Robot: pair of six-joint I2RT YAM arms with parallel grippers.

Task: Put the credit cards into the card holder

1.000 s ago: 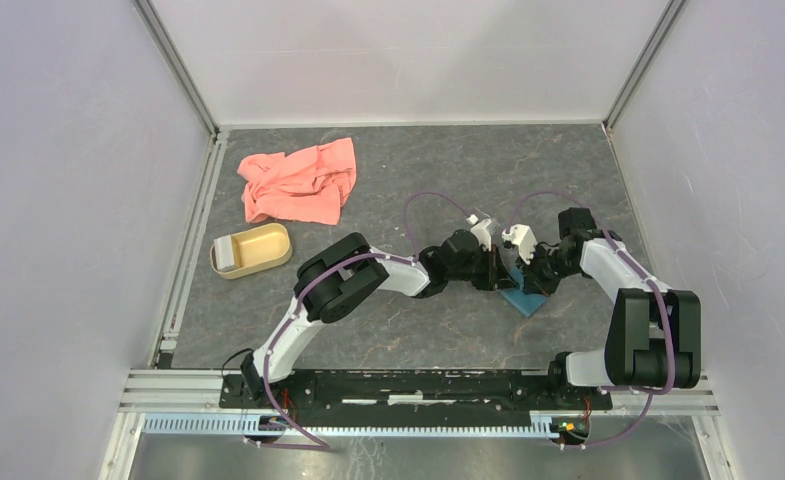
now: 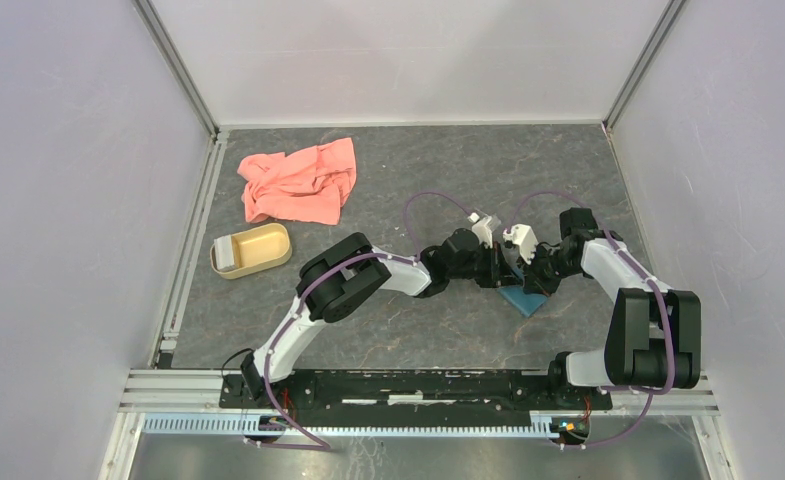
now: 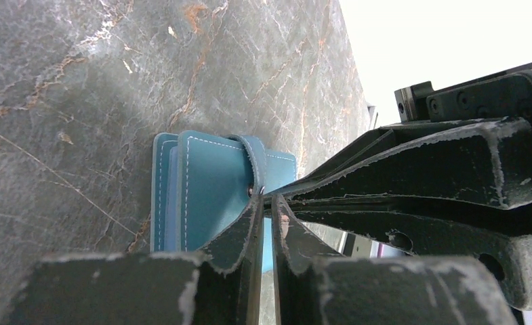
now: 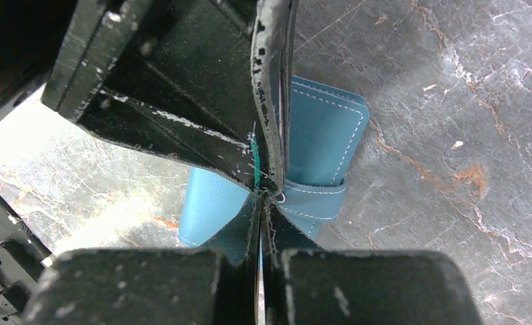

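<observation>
The blue card holder lies on the grey table, partly covered by both grippers. Its strap crosses the cover, and a small metal snap shows beside the fingertips. My left gripper is nearly closed, with a narrow strip of the holder between its fingers. Directly against it, at the snap end of the strap, my right gripper is shut, and nothing shows between its fingers. Whether the strap is fastened is hidden by the fingers. No separate credit card can be made out.
A yellow box with a whitish block at its left end stands on the table's left side. Behind it lies a crumpled coral cloth. The back middle of the table is clear.
My left gripper has shifted very slightly to the right over the holder. The right arm and the holder look almost unmoved.
</observation>
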